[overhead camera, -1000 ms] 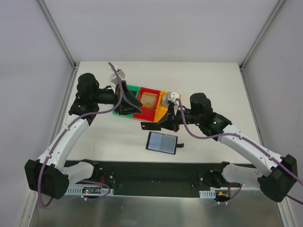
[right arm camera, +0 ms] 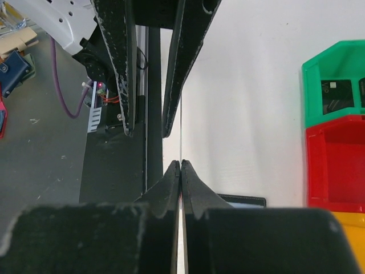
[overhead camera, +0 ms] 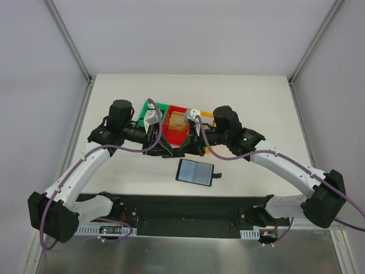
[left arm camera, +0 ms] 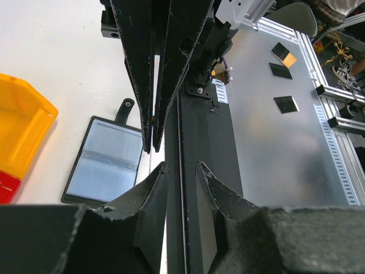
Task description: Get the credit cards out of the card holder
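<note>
My left gripper and my right gripper meet above the table's middle. In the right wrist view a thin pale card edge stands upright in the tips of my right gripper, shut on it, with the left gripper's parted fingers to the left of its far part. In the left wrist view my left gripper is part open, facing the right gripper's fingertips. The card holder, an open black wallet-like case with a strap, lies on the table below.
Behind the grippers stand green, red and orange bins; a dark card lies in the green one. The table's front edge borders a dark gap.
The left gripper has moved down and right to the right gripper. The dark card held by the right gripper, visible earlier from above, is now mostly hidden between them.
</note>
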